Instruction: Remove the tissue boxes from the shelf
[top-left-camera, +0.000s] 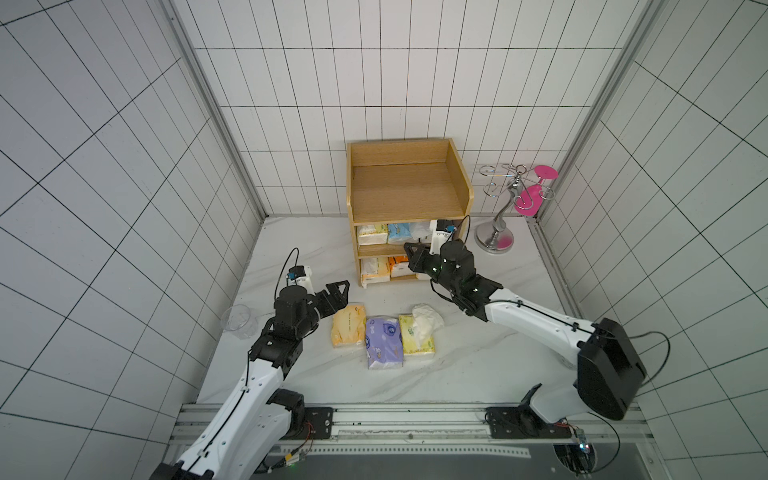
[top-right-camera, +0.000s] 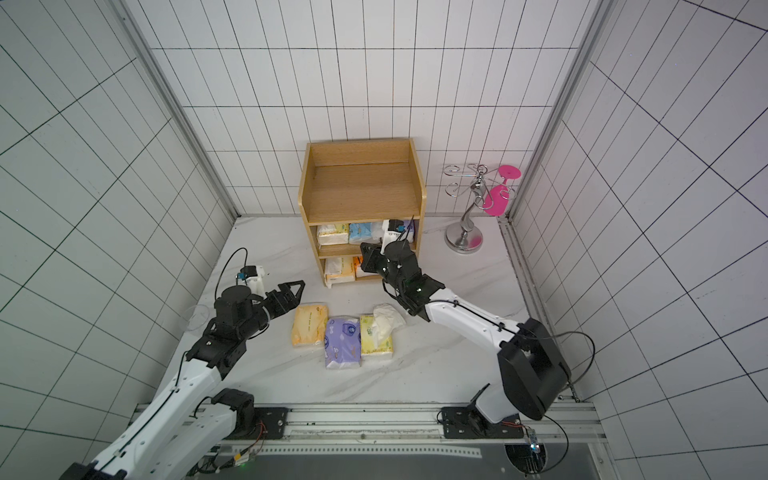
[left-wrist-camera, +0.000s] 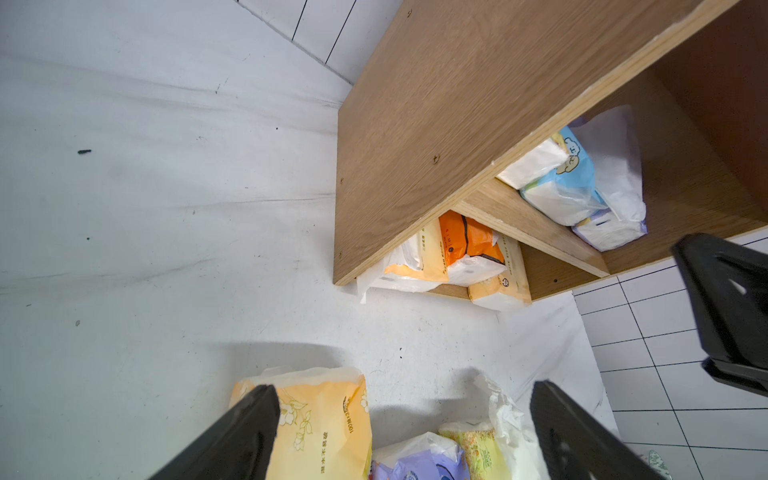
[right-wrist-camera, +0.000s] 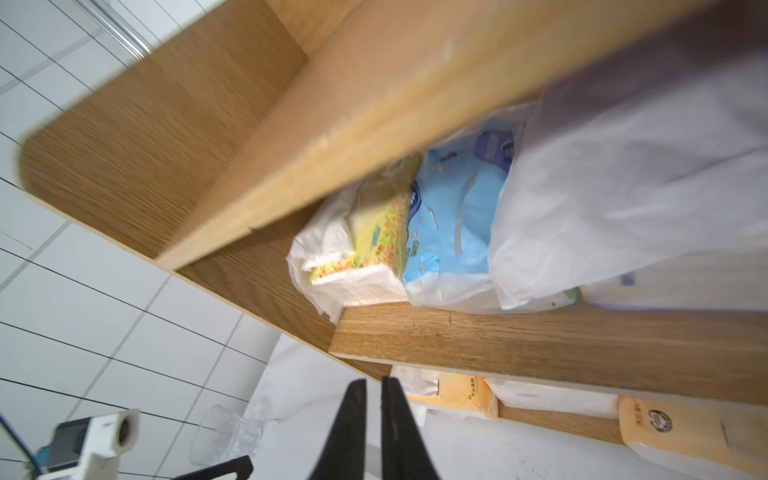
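Observation:
On the middle shelf board (right-wrist-camera: 512, 344) stand a yellow tissue pack (right-wrist-camera: 376, 232), a blue pack (right-wrist-camera: 456, 216) and a white-wrapped pack (right-wrist-camera: 640, 184). A purple-and-white pack (top-right-camera: 409, 229) shows at that level's right end. Orange packs (left-wrist-camera: 473, 244) fill the lower level. My right gripper is in front of the shelf, its fingers close together with a narrow gap and nothing visible between them. My left gripper stands open and empty above the table, left of the shelf front.
Three packs lie on the table before the shelf: orange (top-left-camera: 349, 325), purple (top-left-camera: 385, 342) and yellow-green (top-left-camera: 418, 334) with loose white wrapping. A metal rack (top-left-camera: 494, 237) with a pink item stands right. A clear glass (top-left-camera: 239, 320) is at far left.

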